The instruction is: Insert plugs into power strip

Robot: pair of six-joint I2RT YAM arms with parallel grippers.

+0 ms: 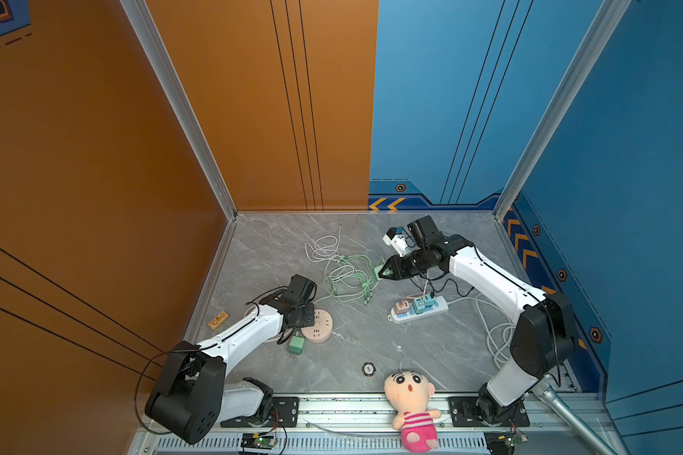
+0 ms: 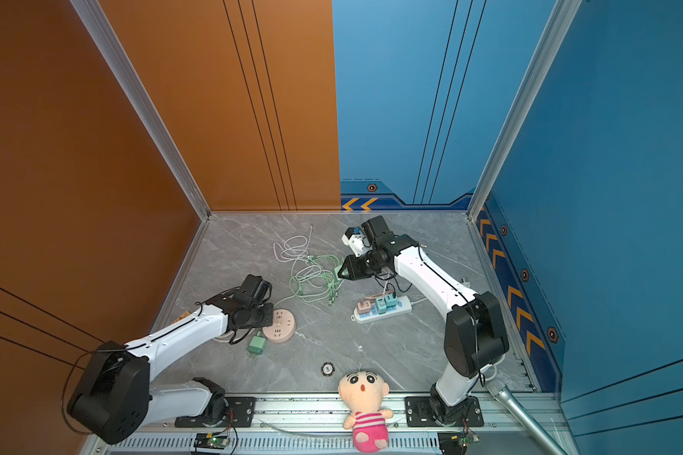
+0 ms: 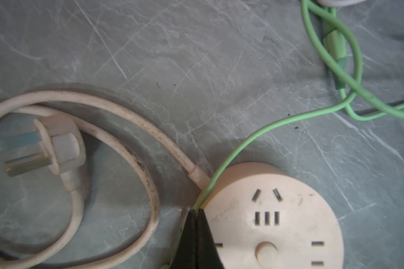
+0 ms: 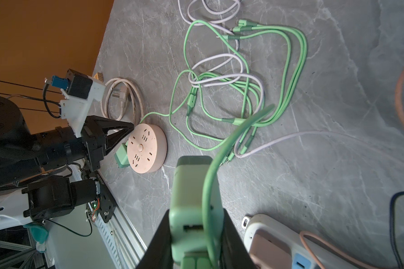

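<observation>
My right gripper is shut on a green plug (image 4: 195,183), its cord arching up in front of it, above the table and away from the strip. The white power strip (image 1: 436,311) lies to the right, with a pink plug (image 1: 403,306) and teal plugs (image 1: 423,304) on it. At the left, a round pink socket block (image 3: 273,201) lies flat, holes up. My left gripper is shut at that block's left edge; a green cable (image 3: 255,134) runs to its tips, and whether they pinch it is unclear. Another green plug (image 1: 296,345) lies beside the block.
Tangled green and white cables (image 4: 247,89) cover the table's middle. A thick pink cord with its own plug (image 3: 65,143) coils left of the block. A small round object (image 1: 369,369) and a doll (image 1: 411,405) are in front. Bare table lies between block and strip.
</observation>
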